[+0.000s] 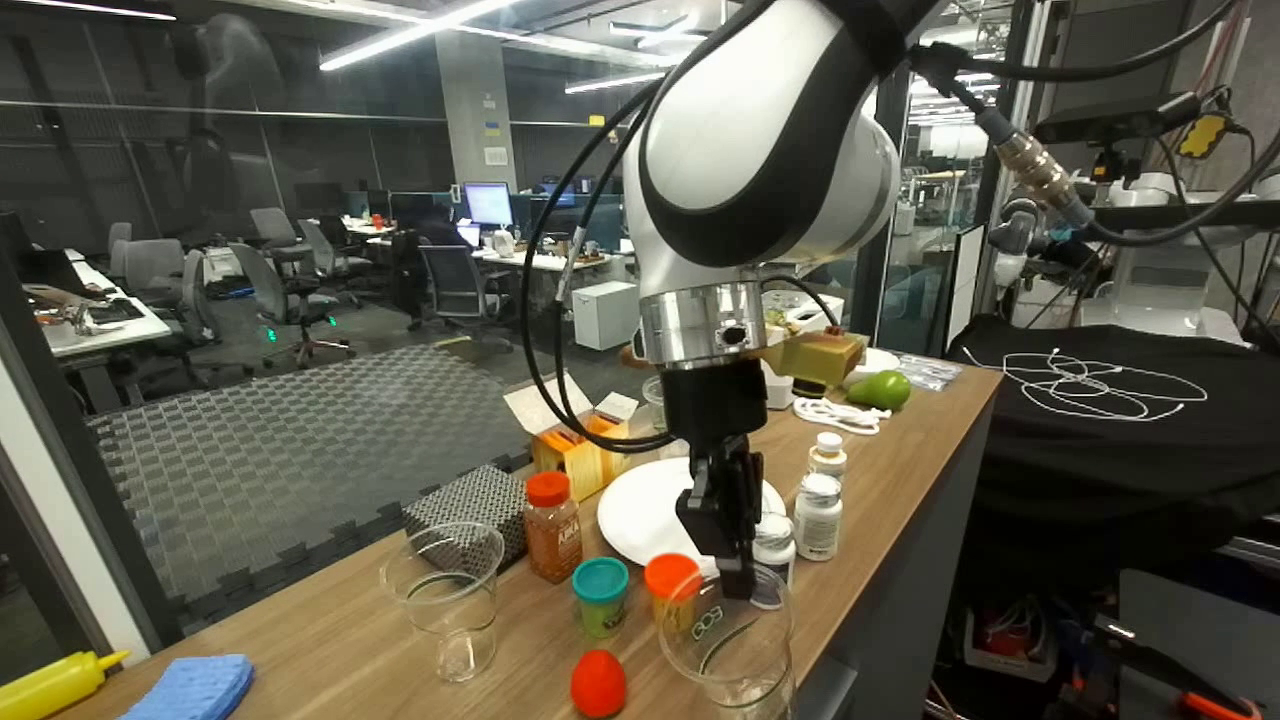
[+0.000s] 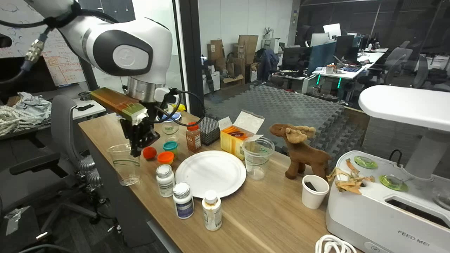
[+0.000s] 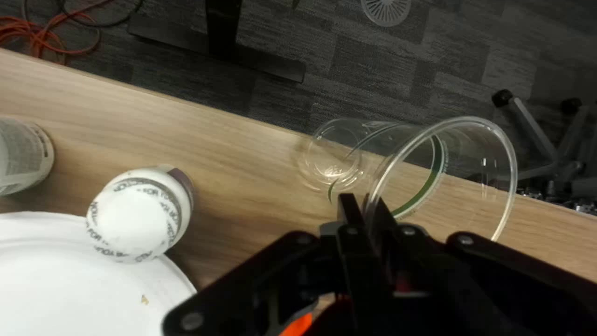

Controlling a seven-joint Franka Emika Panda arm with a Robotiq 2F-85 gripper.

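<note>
A clear plastic cup (image 3: 425,162) with a green stripe is pinched at its rim by my gripper, whose black fingers close on one side of the wall. In exterior view 1 this cup (image 1: 732,648) is close to the table's near edge, below the gripper (image 1: 738,576). Exterior view 2 has the cup (image 2: 126,164) slightly tilted near the same edge, beside my gripper (image 2: 135,149). Whether its base touches the wood is hard to tell.
A red ball (image 1: 597,684), orange-lidded tub (image 1: 672,581) and teal-lidded tub (image 1: 600,596) stand close by. Another clear cup (image 1: 450,600) is to the left. White bottles (image 2: 165,180) flank the white plate (image 2: 211,168). Bare wood lies around the red ball.
</note>
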